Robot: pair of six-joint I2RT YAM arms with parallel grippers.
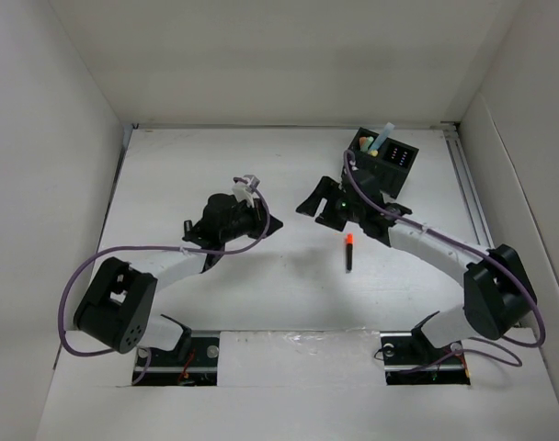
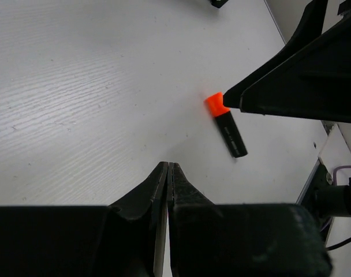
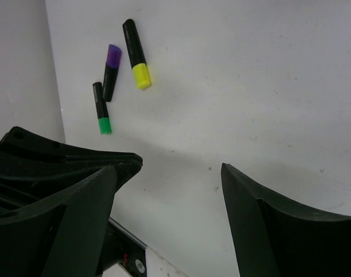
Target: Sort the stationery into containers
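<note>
An orange-capped black marker [image 1: 349, 254] lies on the white table below my right gripper [image 1: 322, 204], which is part open, nothing between its fingers. The same marker [image 2: 226, 126] shows beside it in the left wrist view. My left gripper [image 1: 267, 225] is shut with nothing visible between its fingertips. The right wrist view shows a yellow-capped marker [image 3: 135, 49], a purple-capped marker [image 3: 111, 74] and a green-capped marker [image 3: 101, 108] lying apart on the table. A black container [image 1: 399, 156] with compartments stands at the back right, holding several items, partly hidden by the right arm.
White walls [image 1: 68, 184] enclose the table [image 1: 169, 156] at back and sides. The middle back and front centre of the table are clear.
</note>
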